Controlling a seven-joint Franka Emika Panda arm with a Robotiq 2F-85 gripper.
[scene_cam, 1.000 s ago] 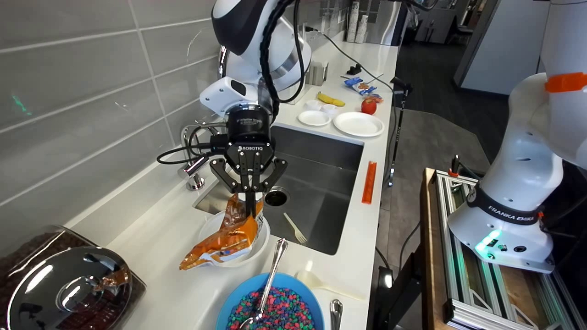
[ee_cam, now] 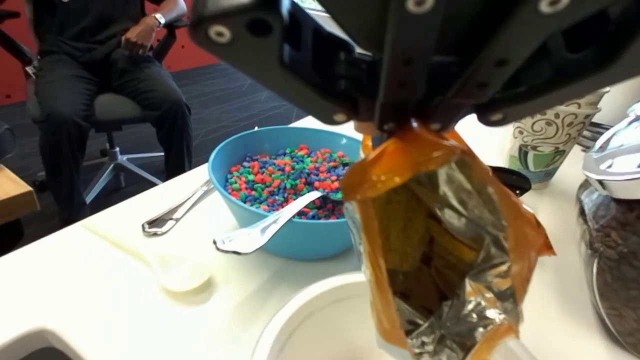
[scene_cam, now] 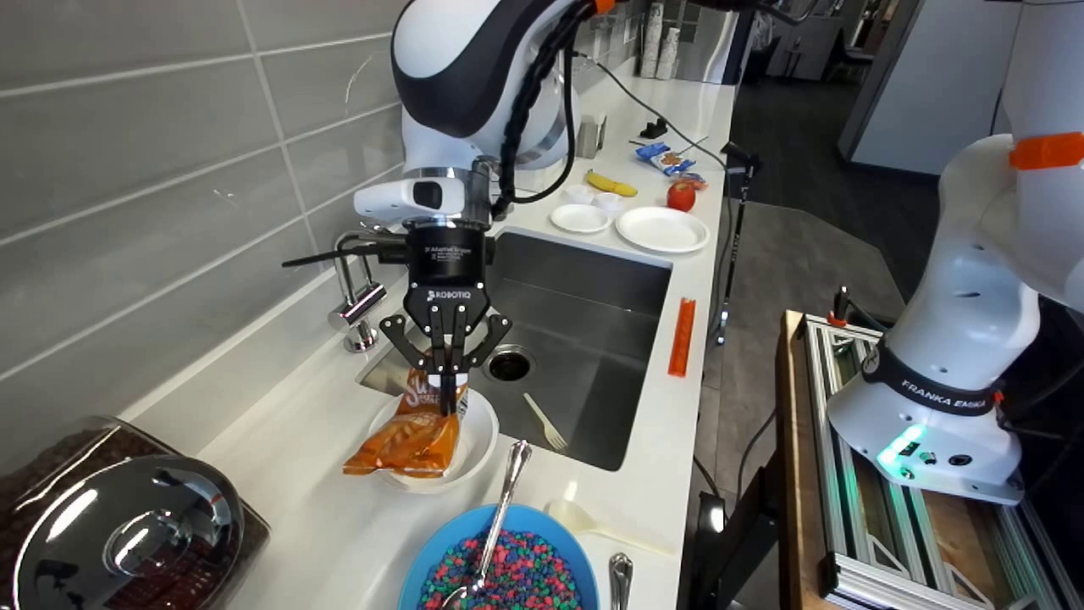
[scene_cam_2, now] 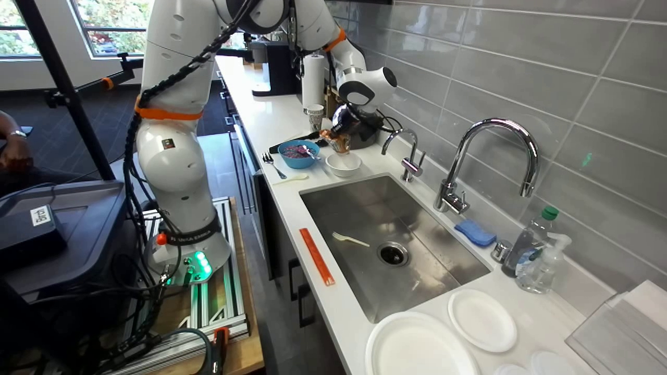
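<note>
My gripper is shut on the edge of an orange snack bag. In the wrist view the open mouth of the bag faces the camera, showing silver lining and yellowish-brown contents inside. A white bowl lies under the bag, which covers part of it; in the wrist view only the far part of the bowl's rim shows. From exterior view 2, the bag appears just above the bowl. My fingertips are partly hidden behind the bag in the wrist view.
A blue bowl of coloured pellets with a spoon stands close by. Beside it lie a pale plastic spoon and a fork. The sink borders the white bowl; a lidded jar is near the wall.
My gripper has shifted slightly left and down in exterior view 1 and turned, carrying the bag with it. The bag now hangs more upright over the white bowl.
</note>
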